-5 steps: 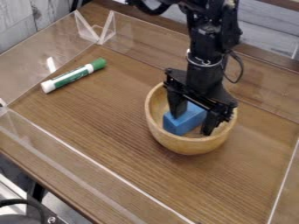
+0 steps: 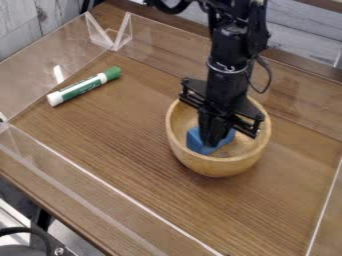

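A tan oval bowl [image 2: 201, 160] sits right of centre on the wooden table [image 2: 107, 170]. Inside it lies a blue object [image 2: 202, 137], partly hidden by the black gripper [image 2: 214, 130], which reaches down from above into the bowl with its fingertips low over the blue object. Whether anything is between the fingers is too hard to see.
A green and white tube [image 2: 83, 86] lies at the upper left near a clear plastic panel at the table's edge. The front and left middle of the table are bare. A black cable shows at the bottom left.
Compared with a second ago, the gripper's lower parts look drawn closer together over the blue object, hiding more of it.
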